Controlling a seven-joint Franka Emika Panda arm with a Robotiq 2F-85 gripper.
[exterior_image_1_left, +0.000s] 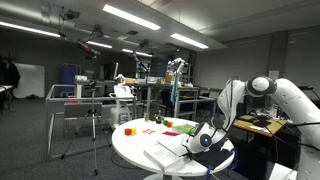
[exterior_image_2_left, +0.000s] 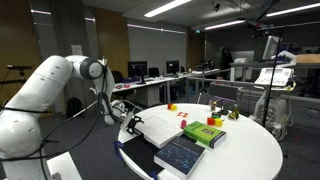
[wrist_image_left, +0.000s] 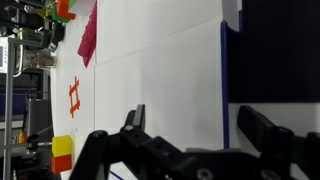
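My gripper stands open in the wrist view, its two dark fingers well apart. A white panel (wrist_image_left: 165, 90), seemingly the lid of a box, has its dark blue edge running between those fingers. Beyond that edge lies a dark surface (wrist_image_left: 280, 50) with a paler grey area below it. In exterior view 2 the white panel (exterior_image_2_left: 160, 122) is by a dark, flat open box (exterior_image_2_left: 180, 156), and the gripper (exterior_image_2_left: 130, 124) is low at the panel's left side. Whether a finger touches the panel cannot be told.
A green book (exterior_image_2_left: 206, 135) lies right of the dark box on the round white table (exterior_image_2_left: 250, 150). Small red and yellow blocks (exterior_image_1_left: 131, 131) sit toward the table's far side in exterior view 1. The table's right part in exterior view 2 is bare.
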